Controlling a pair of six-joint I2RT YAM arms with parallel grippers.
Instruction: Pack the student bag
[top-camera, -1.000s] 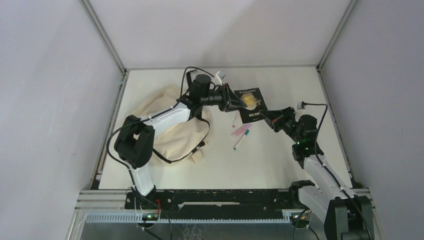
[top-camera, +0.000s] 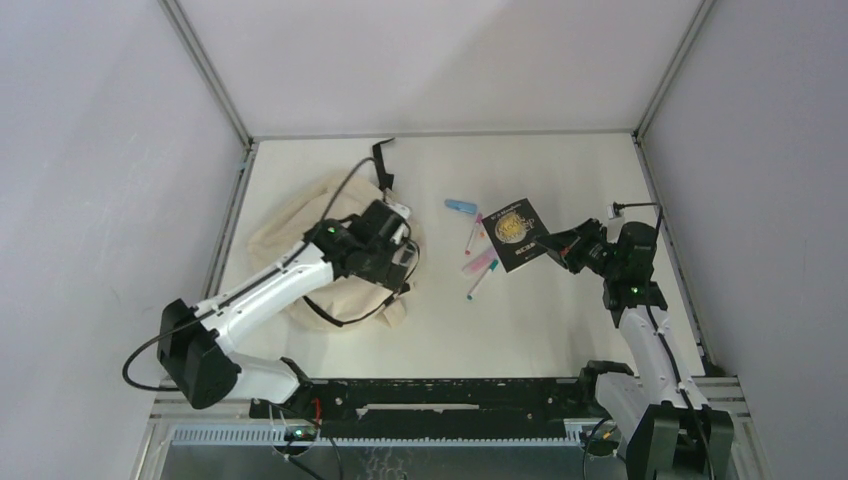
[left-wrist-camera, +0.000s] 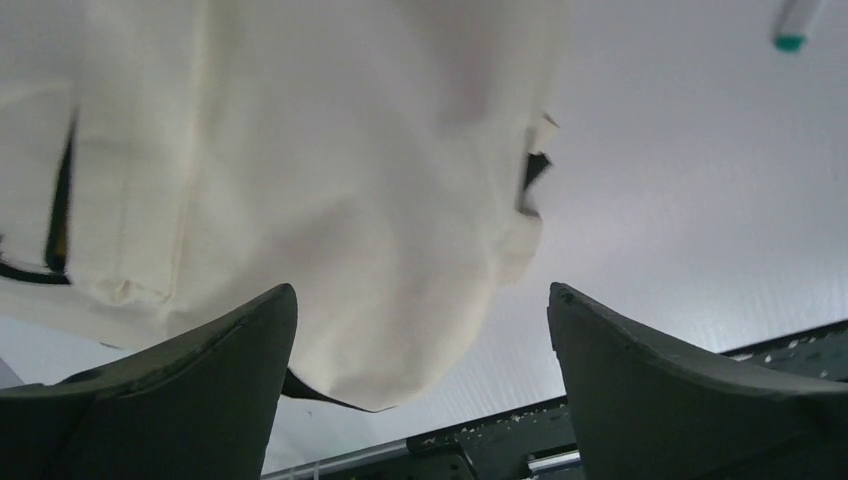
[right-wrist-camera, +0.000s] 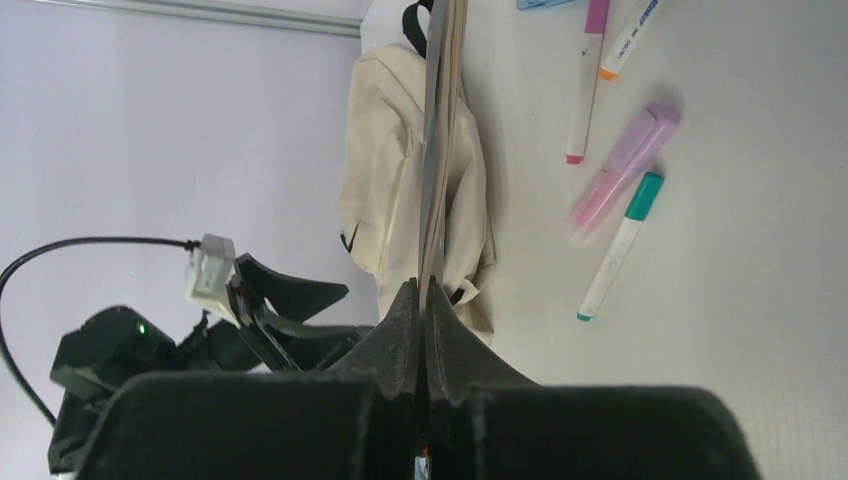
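Note:
A black book (top-camera: 514, 236) with a gold emblem is held up at the right of the table. My right gripper is shut on the book's edge, and in the right wrist view the book (right-wrist-camera: 440, 120) stands edge-on above the fingers. The cream cloth bag (top-camera: 362, 298) with black straps lies on the left of the table. My left gripper stands open over the bag, with nothing between its fingers. In the left wrist view, the cream cloth (left-wrist-camera: 350, 230) fills much of the space beyond those fingers.
A blue pen-like item (top-camera: 461, 206), a pink-and-white marker (right-wrist-camera: 587, 90), an orange-tipped marker (right-wrist-camera: 628, 40), a pink-purple highlighter (right-wrist-camera: 625, 170) and a green-capped marker (right-wrist-camera: 621, 245) lie mid-table. The front right of the table is clear.
My left gripper was shut on the book with the right one; it has let go, opened and swung left over the bag. The right arm has drawn the book slightly right.

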